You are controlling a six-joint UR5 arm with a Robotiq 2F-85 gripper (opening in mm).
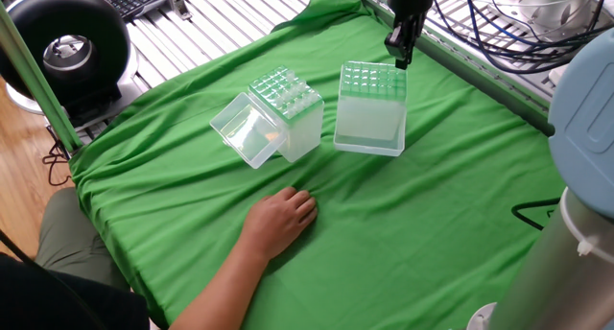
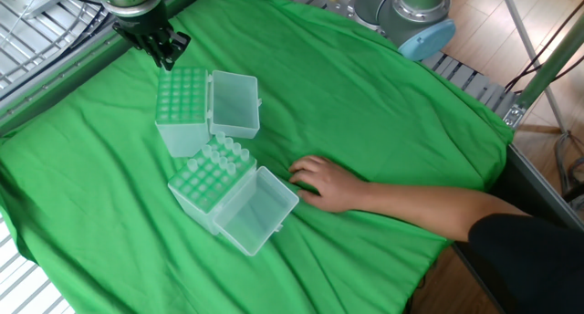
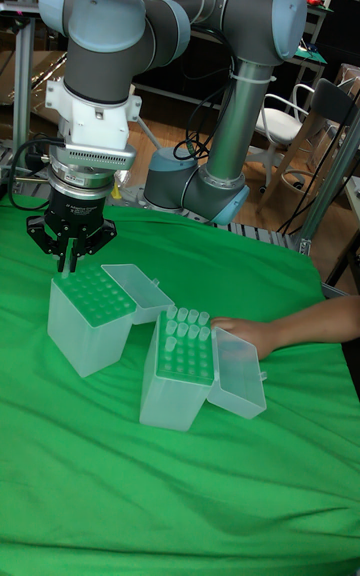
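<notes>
My gripper (image 3: 69, 269) points down at the back corner of a clear box with a green perforated rack (image 3: 98, 295). Its black fingers are close together; nothing distinct shows between them, though a thin tube there might be hidden. In exterior view 2 the fingertips (image 2: 168, 67) reach this rack's edge; touching or just above, I cannot tell. No tubes stand out in this rack. Beside it, a second box's green rack (image 2: 215, 182) has several clear tubes (image 2: 219, 152) upright in part of its holes. Both boxes have their lids open.
A person's hand (image 1: 278, 222) rests on the green cloth (image 1: 403, 244) near the boxes. Clear lids (image 2: 234, 104) hinge out sideways. Cables (image 1: 532, 52) lie behind the cloth's back edge. Much of the cloth around the boxes is bare.
</notes>
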